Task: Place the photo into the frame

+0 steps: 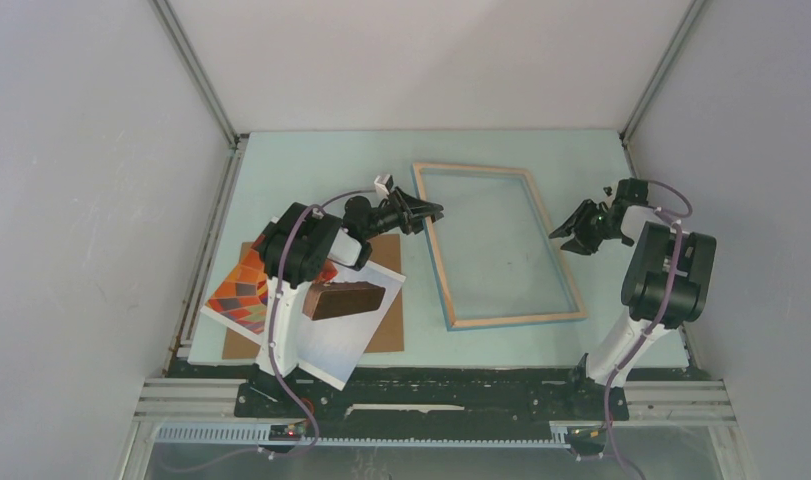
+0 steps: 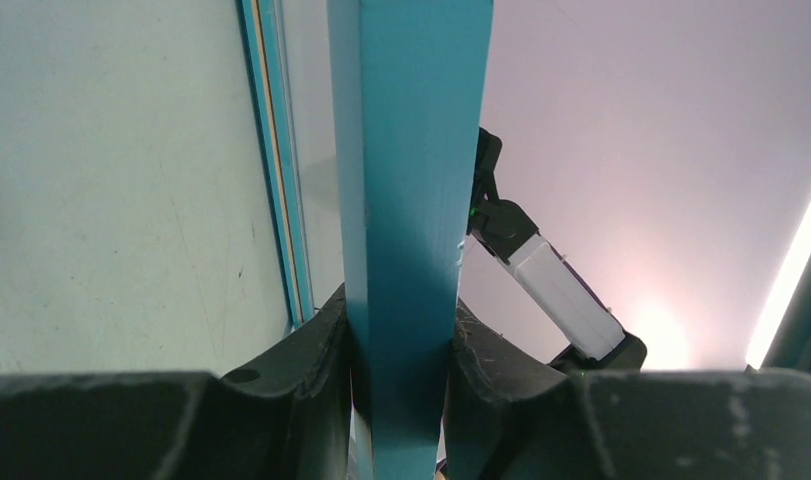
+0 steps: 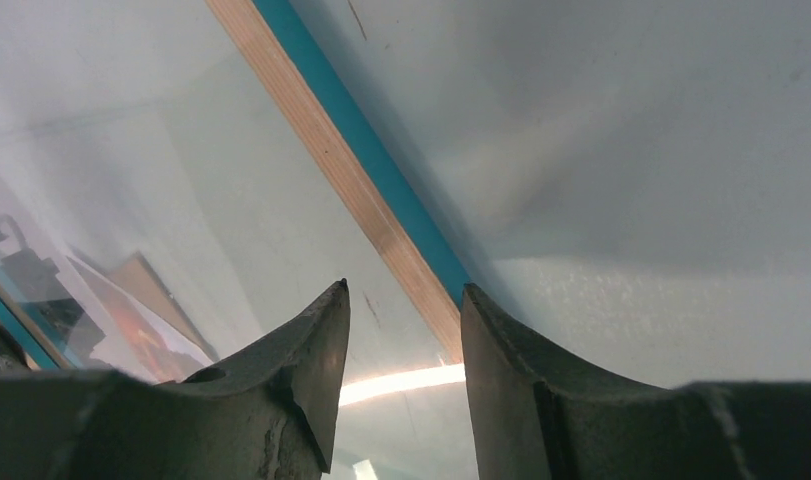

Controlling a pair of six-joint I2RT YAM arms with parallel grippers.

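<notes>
The empty frame point(image 1: 517, 321), pale wood on top with blue sides, lies slightly turned right of the table's middle. My left gripper point(image 1: 431, 214) straddles its left rail; in the left wrist view the blue rail point(image 2: 416, 200) fills the space between the fingers, with no gap showing on either side. At the right rail point(image 3: 366, 195), my right gripper has its fingers spread apart, nothing gripped. A photo print lies to the left, partly under the left arm: a colourful hot-air balloon on a white-blue sky point(image 1: 341, 350).
A brown backing board point(image 1: 389, 325) lies beneath the print, and a dark brown balloon basket is pictured on its white-blue part. Bare table point(image 1: 311, 165) shows behind the left arm. Side walls stand close to both table edges.
</notes>
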